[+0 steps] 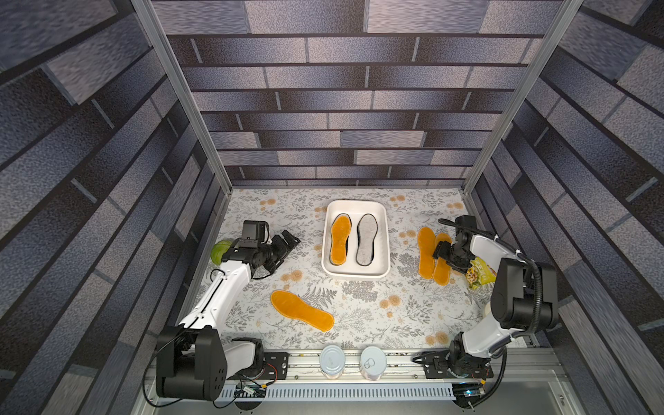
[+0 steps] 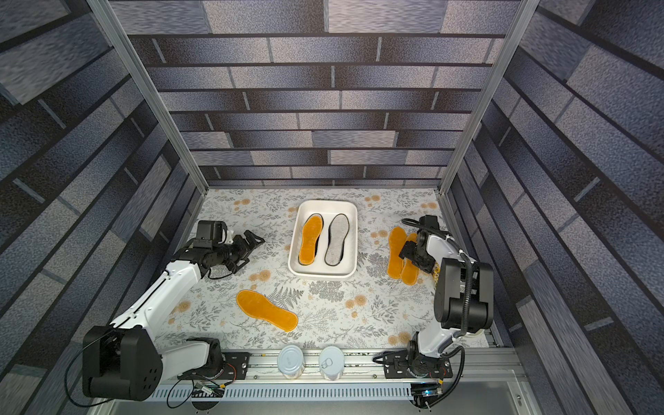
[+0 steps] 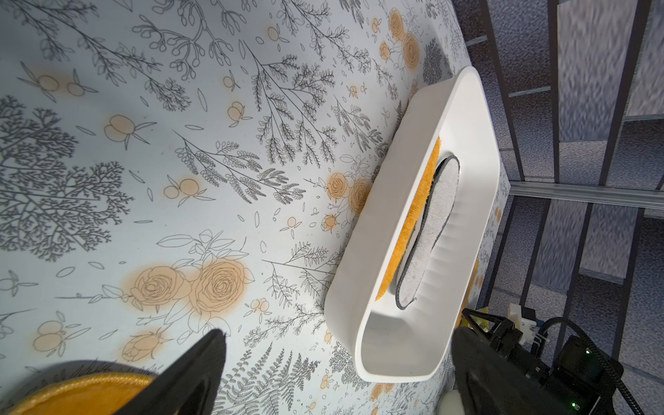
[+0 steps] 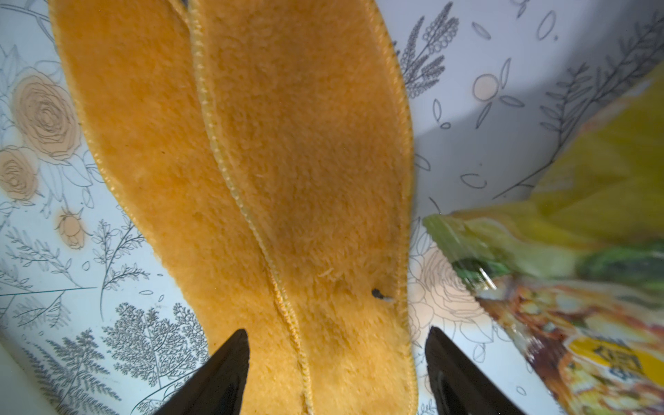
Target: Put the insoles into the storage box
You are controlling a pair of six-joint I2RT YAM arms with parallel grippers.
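Observation:
The white storage box (image 1: 356, 271) stands mid-table. In it lie an orange insole (image 1: 340, 238) on the left, with a dark edge showing beneath, and a grey insole (image 1: 366, 240) on the right. Two orange insoles lie side by side at the right: the left one (image 1: 426, 254) and the right one (image 4: 311, 173). Over this pair, my right gripper is open, its fingers apart above the orange fabric. Another orange insole (image 1: 302, 310) lies alone at front left. My left gripper (image 1: 286, 250) hangs open and empty left of the box.
A yellow food bag (image 4: 588, 263) lies close to the right of the insole pair. Behind the left arm sits a green round object (image 1: 220, 251). Two cans (image 1: 332, 361) stand at the front edge. Bare table surrounds the box.

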